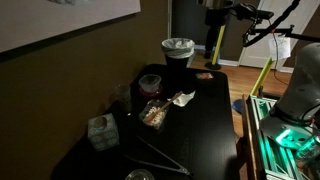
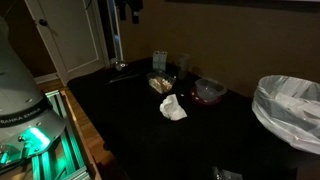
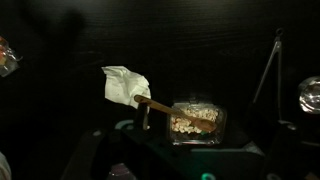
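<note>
High above the middle of the black table, my gripper [image 1: 214, 48] hangs clear of everything. It looks open in exterior view 2, its dark fingers apart with nothing visible between them. A clear container [image 3: 197, 123] of pale pieces sits on the table, and a wooden spoon [image 3: 172, 110] lies across it. Beside the container is a crumpled white tissue [image 2: 172, 107]. Metal tongs [image 3: 267, 69] rest on the table on the other side. The wrist view is dark, so the finger edges are hard to make out.
A lidded or clear bowl [image 2: 208, 91], a tall glass [image 1: 124, 98] and a pale box [image 1: 102, 131] stand along the wall side. A bin with a white liner [image 1: 178, 47] is beyond the table's far end. Much of the tabletop [image 2: 120, 120] is bare.
</note>
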